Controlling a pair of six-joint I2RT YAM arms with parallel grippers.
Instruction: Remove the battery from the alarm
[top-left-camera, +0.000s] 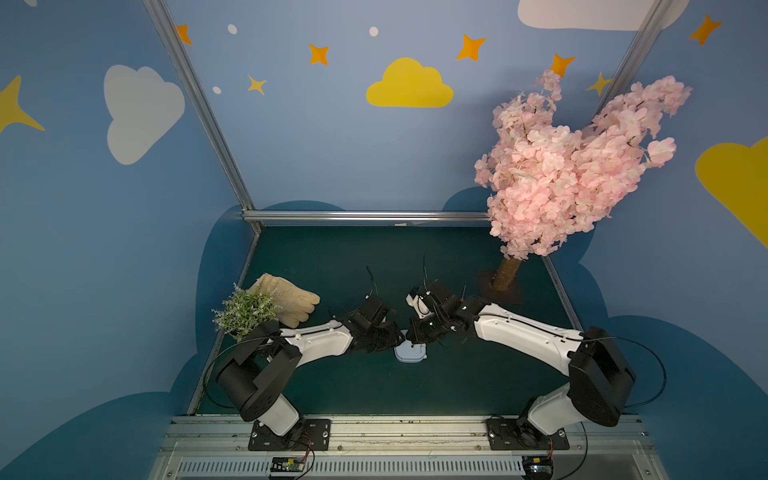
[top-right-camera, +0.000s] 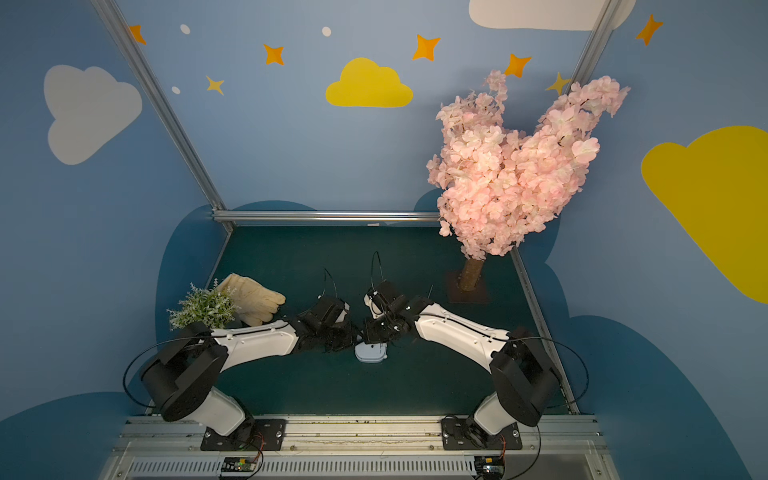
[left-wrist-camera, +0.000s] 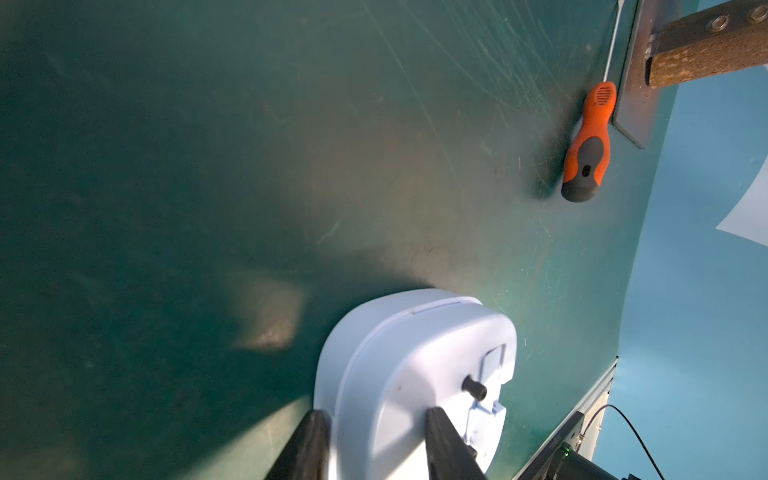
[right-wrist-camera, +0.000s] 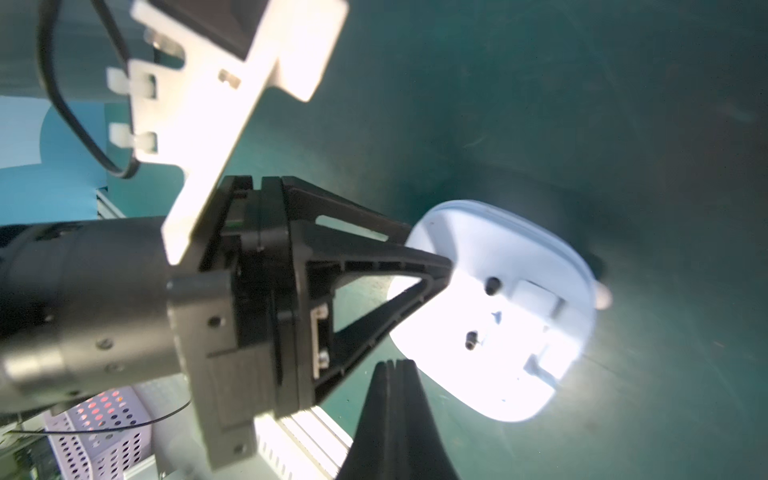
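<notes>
The pale blue-white alarm (left-wrist-camera: 392, 352) stands tilted over the table in the left wrist view, its face with two black posts (left-wrist-camera: 473, 388) turned outward. My left gripper is shut on the alarm's edge, one finger on either side. From the right wrist view, the same hold shows at the left side of the alarm (right-wrist-camera: 448, 328). My right gripper is shut, its fingertips together with nothing visible between them, close to the alarm's lower left edge; contact cannot be told. Glare washes out part of the face, and I cannot make out a battery.
An orange screwdriver (left-wrist-camera: 592, 144) lies beside the base plate of the blossom tree (top-left-camera: 552, 176). At the left are a beige glove (top-left-camera: 288, 300) and a small plant (top-left-camera: 244, 310). Both arms are close together; the dark green table in front is clear.
</notes>
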